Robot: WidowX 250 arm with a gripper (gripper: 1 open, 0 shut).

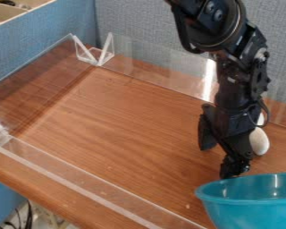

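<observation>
My black gripper point(222, 145) hangs low over the right side of the wooden table, its fingers open. A white rounded object point(259, 141) lies just behind it, partly hidden by the gripper; I cannot tell whether anything else is between the fingers. A teal bowl point(256, 201) stands at the front right, just in front of the fingertips.
Clear plastic walls point(133, 55) run along the back, left and front of the table, with white corner brackets point(96, 52). The middle and left of the table are bare. Cables lie below the front left edge.
</observation>
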